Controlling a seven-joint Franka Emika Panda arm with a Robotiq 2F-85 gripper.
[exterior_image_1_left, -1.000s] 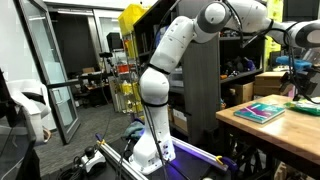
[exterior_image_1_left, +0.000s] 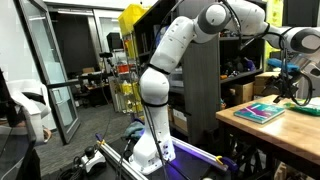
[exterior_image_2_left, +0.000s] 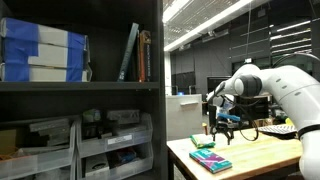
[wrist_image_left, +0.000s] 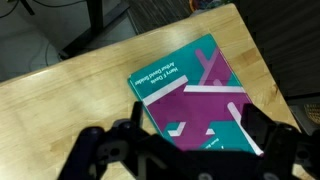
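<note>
A flat book with a teal and purple cover and white bars (wrist_image_left: 190, 105) lies on the wooden table. It also shows as a teal book (exterior_image_1_left: 258, 112) near the table's left end in exterior view 1, and as a book (exterior_image_2_left: 210, 160) at the near corner in exterior view 2. My gripper is open, its dark fingers spread to either side of the cover in the wrist view. From outside, the gripper (exterior_image_1_left: 291, 97) hangs above the table, to the right of the book and apart from it. Nothing shows between its fingers.
A green item (exterior_image_2_left: 203, 141) lies farther back on the table (exterior_image_2_left: 262, 152). Beside the table, a dark shelf (exterior_image_2_left: 80, 105) holds blue-and-white boxes (exterior_image_2_left: 45, 55), upright books (exterior_image_2_left: 130, 52) and clear bins (exterior_image_2_left: 115, 145). Bare tabletop surrounds much of the teal book.
In exterior view 1 my gripper has shifted left, closer to the teal book. The book has stayed where it was.
</note>
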